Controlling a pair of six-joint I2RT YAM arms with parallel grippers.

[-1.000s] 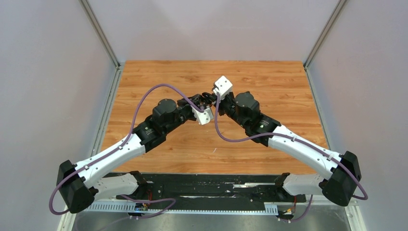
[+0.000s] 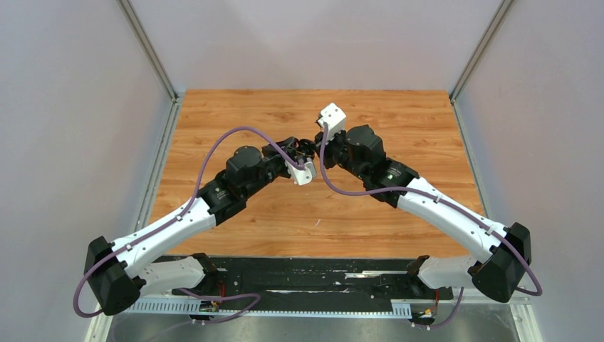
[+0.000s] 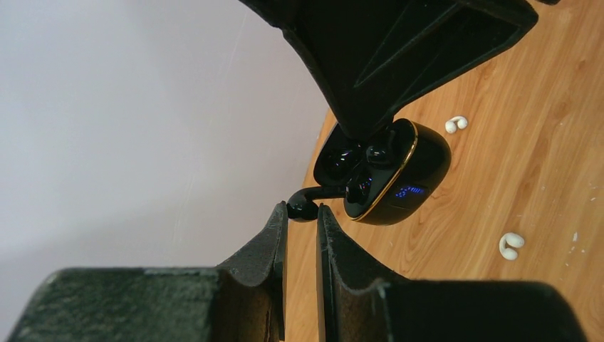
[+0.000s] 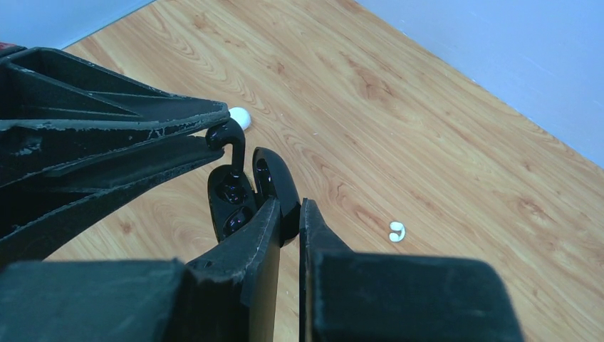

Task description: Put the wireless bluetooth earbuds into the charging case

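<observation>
My left gripper is shut on the rounded end of a black earbud (image 3: 324,192), whose curved stem reaches to the open black charging case (image 3: 420,167). My right gripper grips the case (image 4: 285,187) by one side. From the left of the right wrist view, the earbud (image 4: 237,146) bends down to the case interior; whether its far end is seated cannot be told. Another dark rounded shape shows inside the case in the left wrist view, close to the right gripper's finger (image 3: 399,53). From above, the arms hide both objects.
White C-shaped earbuds lie apart on the wooden table, one (image 3: 456,125) farther off and another (image 3: 511,246) nearer in the left wrist view. Both grippers meet over the middle of the table (image 2: 313,228), with bare wood around them.
In the top view, the right wrist has shifted slightly towards the back of the table. The left arm has hardly moved.
</observation>
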